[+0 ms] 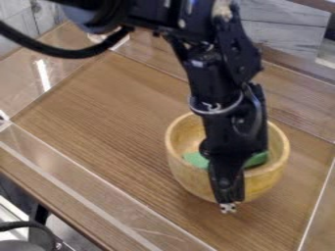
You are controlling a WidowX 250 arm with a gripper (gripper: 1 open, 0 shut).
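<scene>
A yellow bowl (190, 165) with a green item (260, 157) inside sits on the wooden table. My black gripper (228, 204) reaches down over the bowl's front side, its tip low at the near wall. The arm hides much of the bowl. The gripper looks shut, but what lies between its fingers is hard to see.
The wooden tabletop (92, 127) is clear to the left of the bowl. Its near-left edge runs diagonally with dark cables beyond it. A pale panel stands at the back right.
</scene>
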